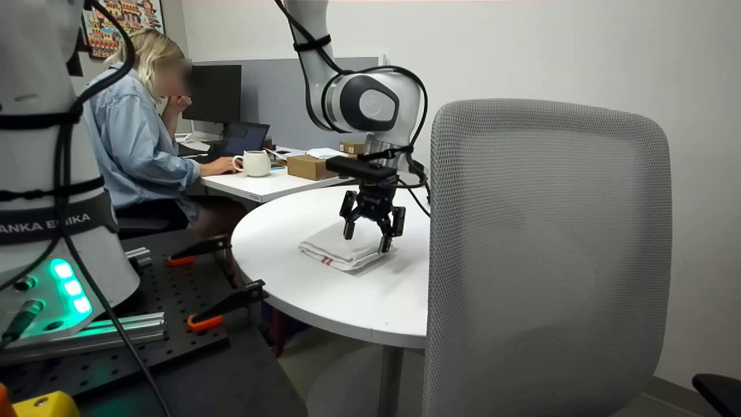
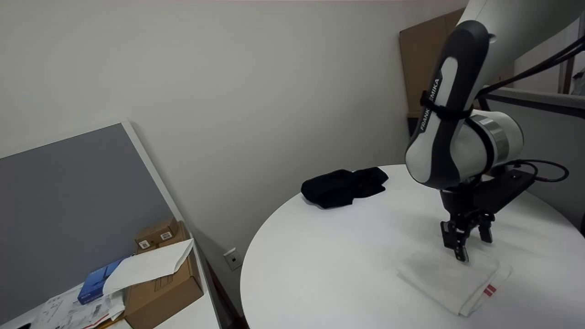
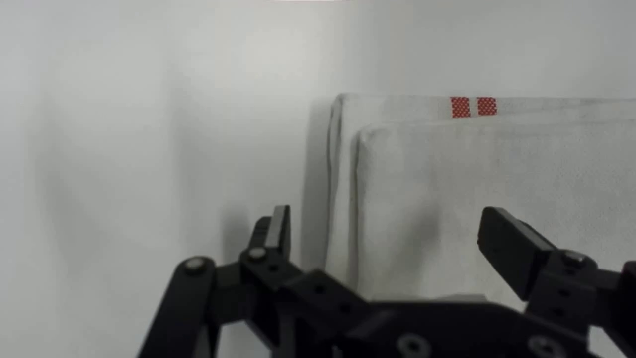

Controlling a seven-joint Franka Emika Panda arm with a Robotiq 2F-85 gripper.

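Note:
A folded white towel (image 1: 337, 251) with two red stripes lies flat on the round white table (image 1: 292, 285). In the wrist view, the layered left edge of the towel (image 3: 411, 179) runs between my spread fingers. One finger (image 3: 277, 229) is over bare table just left of that edge; the other finger (image 3: 513, 250) is over the cloth. My gripper (image 1: 366, 243) is open and low at the towel's side, with no cloth pinched. Whether the fingertips touch anything cannot be told. Exterior view 2 has the gripper (image 2: 472, 249) at the towel's far side (image 2: 447, 279).
A black cloth (image 2: 343, 186) lies at the table's far edge by the wall. A grey mesh chair (image 1: 549, 257) blocks part of the table in exterior view 1. Someone sits at the desk behind, near a white mug (image 1: 255, 163). Much of the tabletop is bare.

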